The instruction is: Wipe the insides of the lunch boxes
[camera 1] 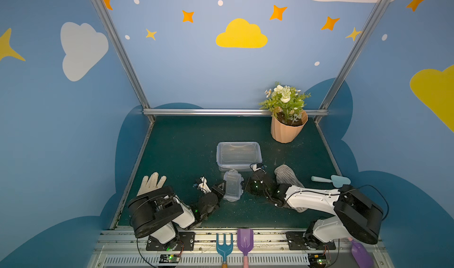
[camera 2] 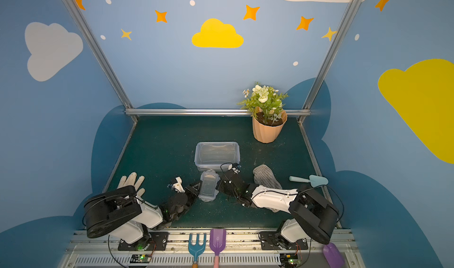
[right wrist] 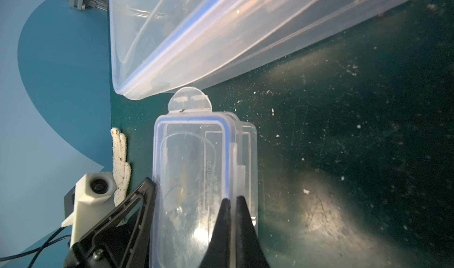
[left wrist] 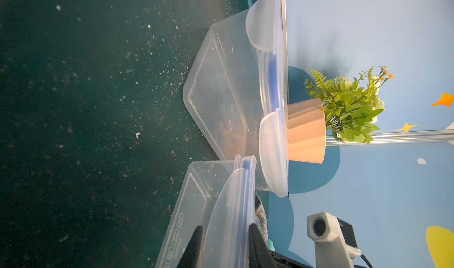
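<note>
The small clear lunch box (camera 1: pixel 233 185) lies at the table's middle front, between both grippers. The larger lunch box (camera 1: pixel 238 152) stands just behind it. My left gripper is at the small box's left side, part open, its fingertips astride the near rim and latch flap. From the other side, my right gripper is shut at the small box's rim, with only the thin edge, if anything, between its fingers. A grey cloth-like item (camera 1: pixel 288 174) lies to the right, partly hidden under the right arm.
A potted plant (camera 1: pixel 286 128) stands at the back right. A white glove (camera 1: pixel 151 183) lies at left, a pale trowel (camera 1: pixel 338 181) at right. A fork (camera 1: pixel 224 246) and purple shovel (camera 1: pixel 245 242) lie on the front rail. The back left is clear.
</note>
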